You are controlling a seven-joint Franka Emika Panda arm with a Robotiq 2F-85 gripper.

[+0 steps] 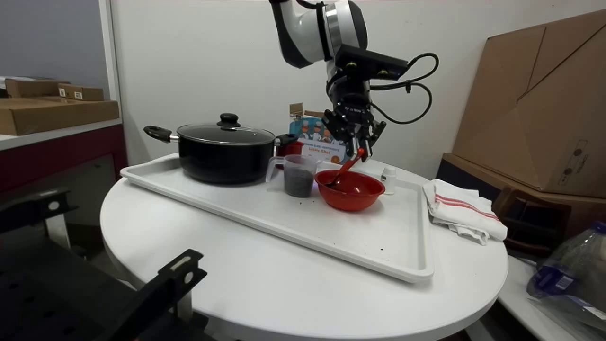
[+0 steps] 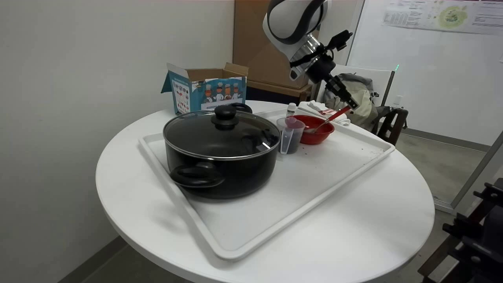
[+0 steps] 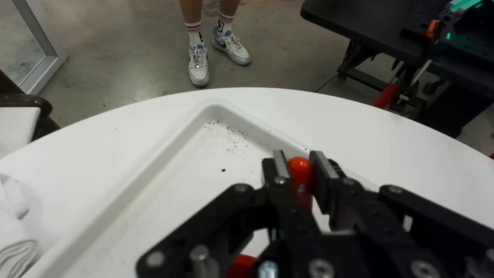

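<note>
My gripper is shut on the red handle of a spoon (image 3: 301, 172), with the rounded handle end showing between its fingers in the wrist view. In exterior view 1 the gripper (image 1: 361, 152) hangs above a red bowl (image 1: 356, 199), and the spoon (image 1: 350, 163) slopes down to the left into that bowl. The spoon's lower end is mostly hidden by the bowl wall. Against the bowl's left side, or very close to it, stands a clear measuring cup (image 1: 298, 176) with dark contents. Exterior view 2 shows the spoon (image 2: 339, 113) tilted inside the bowl (image 2: 316, 137).
A black lidded pot (image 1: 227, 156) occupies the left of the white tray (image 1: 272, 227). Behind are a blue box (image 1: 318, 138) and a small white bottle (image 1: 389, 179). A folded towel (image 1: 463, 207) lies to the right. The tray's front right is clear but for dark specks.
</note>
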